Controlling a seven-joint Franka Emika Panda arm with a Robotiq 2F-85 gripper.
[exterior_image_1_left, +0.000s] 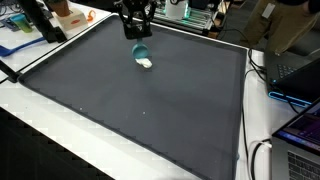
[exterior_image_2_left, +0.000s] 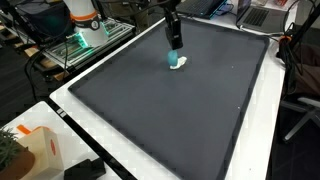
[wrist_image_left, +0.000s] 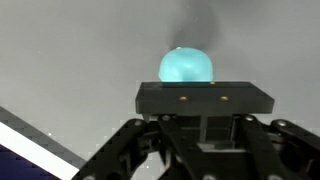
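Note:
A rounded teal object hangs below my gripper, which is shut on its upper part. In exterior view 2 the teal object is close beside a small white piece lying on the dark table. From exterior view 1 the white piece appears just in front of and below the teal object. Whether the two touch, I cannot tell. The wrist view has the teal object sticking out past the dark gripper; the white piece does not show clearly there.
The grey tabletop is bare around and in front of these things. At the right side stand laptops with cables. Boxes and bottles crowd the back left in exterior view 1.

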